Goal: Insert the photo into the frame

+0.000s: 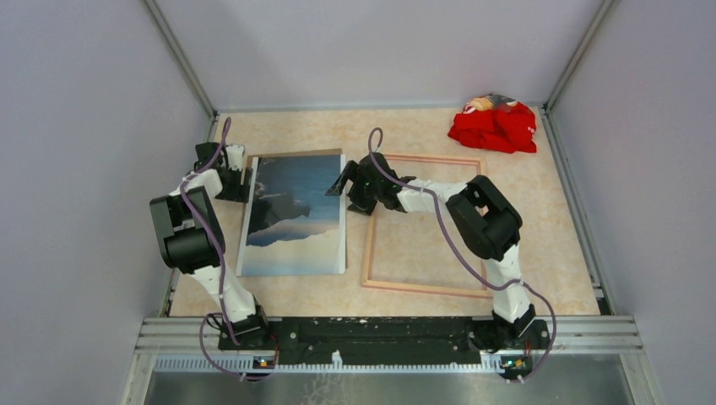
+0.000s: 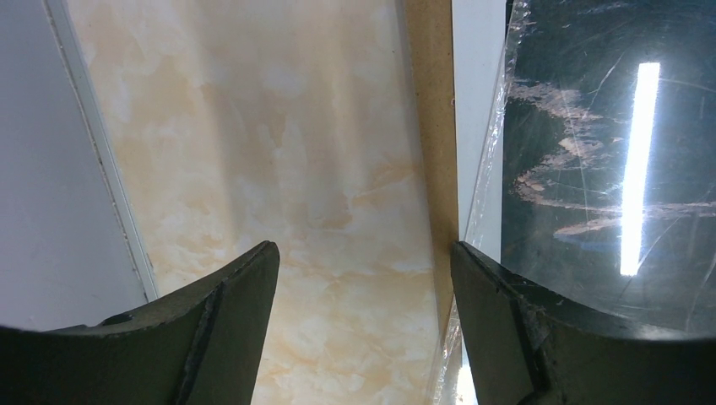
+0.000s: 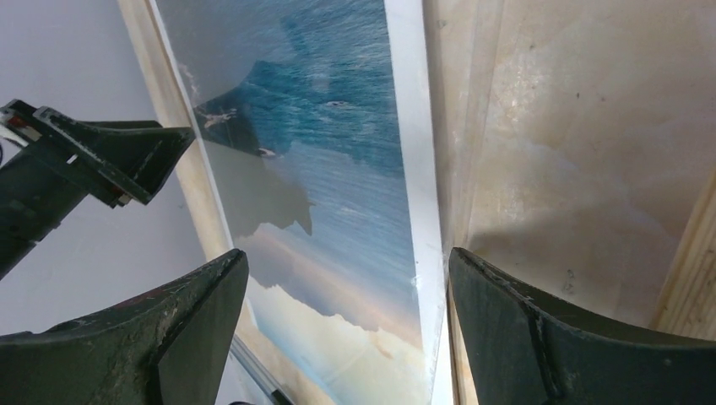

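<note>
The photo, a blue seascape with white side borders, lies on a brown backing board at the table's left. A clear sheet covers it, its edge showing in the left wrist view. At the photo's left edge is my left gripper; its fingers stand apart, the right finger against the board's edge, bare table between them. Over the photo's right edge, my right gripper is open, one finger above the picture and the other by the right border. The empty wooden frame lies to the right, partly under my right arm.
A red cloth is bunched at the back right corner. Between the photo and the wooden frame runs only a narrow strip of table. Grey walls bound the area. The table's back strip is clear except for the red cloth at its right end.
</note>
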